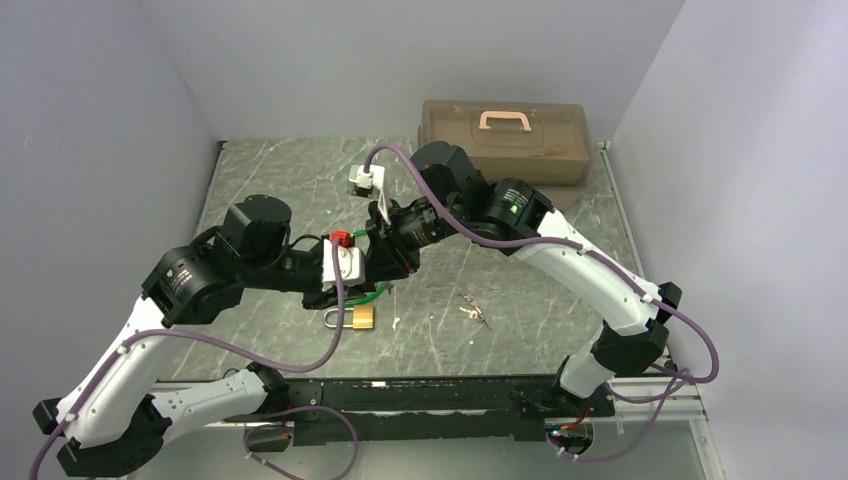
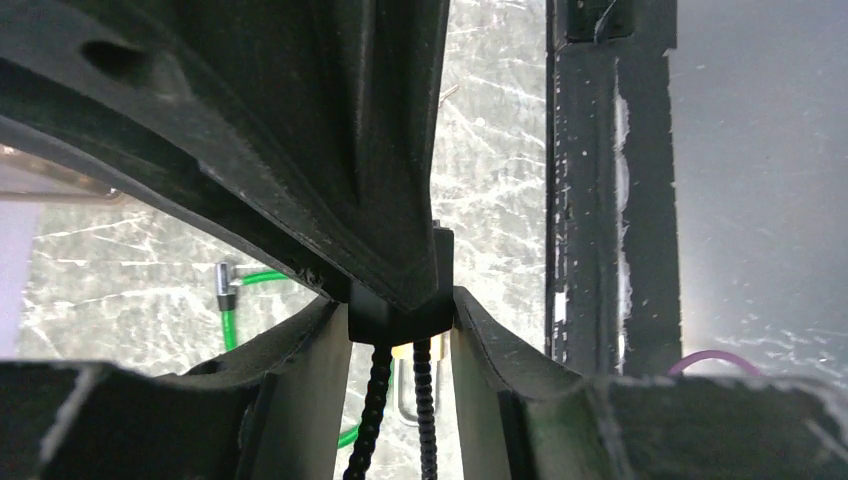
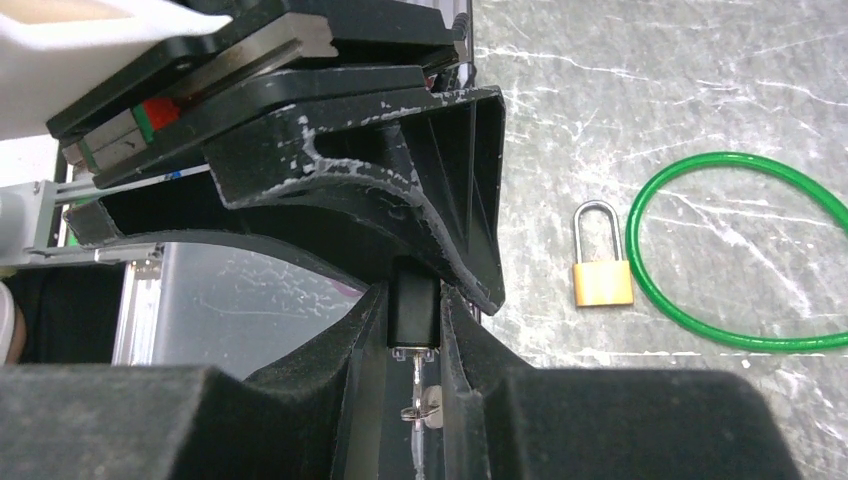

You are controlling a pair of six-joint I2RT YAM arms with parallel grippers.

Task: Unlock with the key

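A brass padlock [image 1: 360, 317] [image 3: 603, 282] lies on the marble table with its shackle closed. My two grippers meet above it. In the right wrist view my right gripper is shut on the black body of a cable lock, a key sticking out of it, down in the image. The left gripper is at that same black piece in the left wrist view, with the right gripper's black body over it; whether its fingers press on the piece is unclear. In the top view both grippers' fingertips are hidden among the arms.
A green cable loop [image 3: 740, 340] lies beside the padlock. A small key bunch [image 1: 474, 310] lies right of centre. A closed brown toolbox [image 1: 505, 145] stands at the back right. The table's right half is mostly clear.
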